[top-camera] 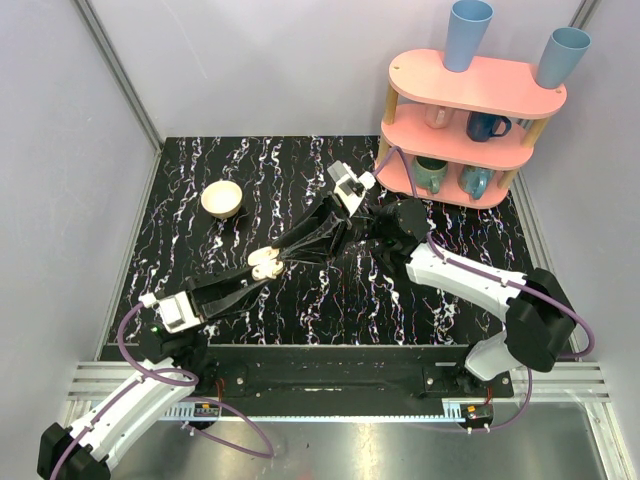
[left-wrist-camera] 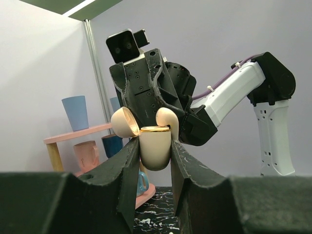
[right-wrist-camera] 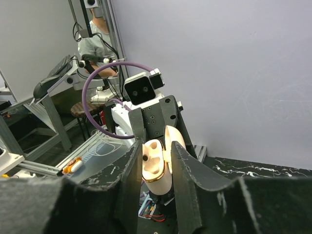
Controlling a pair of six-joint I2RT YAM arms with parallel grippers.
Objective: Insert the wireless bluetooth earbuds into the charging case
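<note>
The small white charging case (left-wrist-camera: 155, 151) with gold rim is held upright, my left gripper shut on it. Its lid (right-wrist-camera: 173, 137) stands open. In the right wrist view its earbud wells (right-wrist-camera: 153, 156) show, with something dark in or before one. My right gripper is right at the case; its fingertips overlap the case in that view, and whether anything is between them is unclear. In the top view both grippers meet over the middle of the table around the white case (top-camera: 266, 268).
A cream bowl (top-camera: 221, 199) sits at the back left of the marble table (top-camera: 180, 240). A pink shelf (top-camera: 455, 140) with mugs and blue cups stands at the back right.
</note>
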